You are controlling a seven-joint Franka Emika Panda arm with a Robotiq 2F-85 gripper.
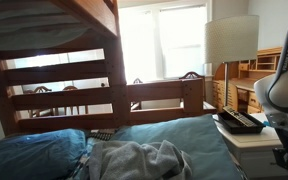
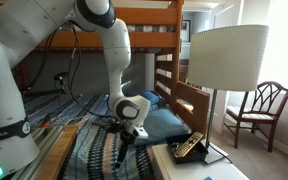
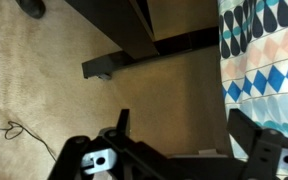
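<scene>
Over the bed's edge, my gripper stands open in the wrist view, with bare carpet below and nothing between its fingers. From exterior view 2, the gripper (image 2: 122, 148) hangs beneath the white arm, in front of the bed; its fingers are too dark and small there to make out. A grey blanket (image 1: 139, 160) lies crumpled on the blue bedding (image 1: 189, 138). The black tray (image 1: 240, 123) rests on a white table (image 1: 259, 140) beside the bed and holds a light, slatted-looking object (image 2: 188, 145).
A tall lamp (image 2: 224, 60) stands close behind the tray. Wooden bunk-bed posts (image 1: 114, 75) rise near the arm. In the wrist view, patterned fabric (image 3: 264, 65) lies to the right, a dark wooden leg (image 3: 124, 25) stands ahead, and a thin cable (image 3: 24, 130) crosses the carpet.
</scene>
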